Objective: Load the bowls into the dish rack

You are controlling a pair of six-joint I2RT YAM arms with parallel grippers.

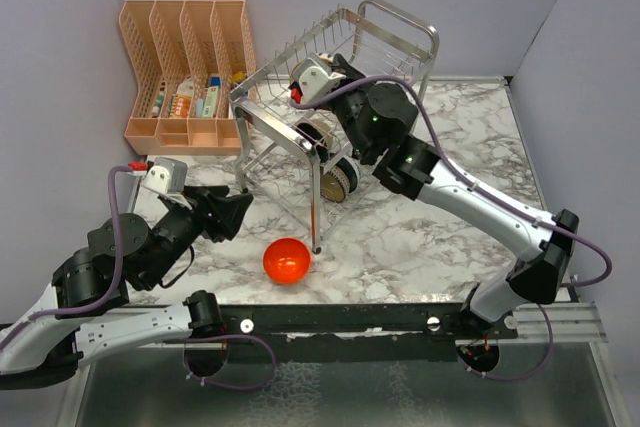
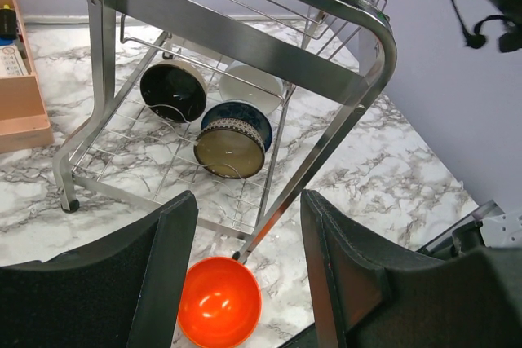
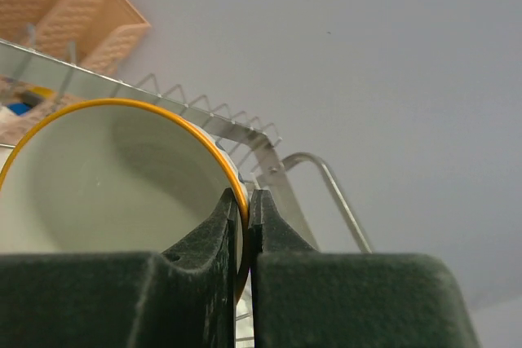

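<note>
My right gripper is shut on the rim of a cream bowl with an orange edge (image 3: pixel 122 177), up at the top tier of the dish rack (image 1: pixel 400 45); in the top view the arm mostly hides that bowl. Several bowls rest on the lower tier, among them a dark one (image 2: pixel 167 95), a white one (image 2: pixel 253 83) and a patterned one (image 2: pixel 228 152). An orange bowl (image 1: pixel 287 260) lies on the marble counter in front of the rack. My left gripper (image 1: pixel 232 215) stands open and empty at the rack's front left, above the counter.
A peach divided organizer (image 1: pixel 190 37) with small items stands at the back left. Grey walls close in the sides and back. The marble counter (image 1: pixel 470 127) is clear to the right of the rack.
</note>
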